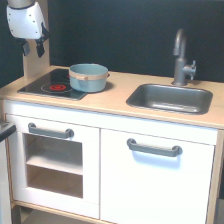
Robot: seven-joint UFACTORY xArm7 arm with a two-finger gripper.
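At the upper left, my gripper point(33, 47) hangs high above the left end of the counter. Its dark fingers look spread apart, with nothing visible between them. A teal pot point(88, 79) stands upright at the right side of the black stovetop point(40, 87), well to the right of the gripper and below it. The inside of the pot is mostly hidden by its near wall.
A metal sink point(170, 98) is set into the counter at right, with a tall grey faucet point(180, 60) behind it. Bare wooden counter point(115, 92) lies between pot and sink. Below, a cabinet point(55, 164) with a closed, windowed door stands beside a closed white door point(150, 183).
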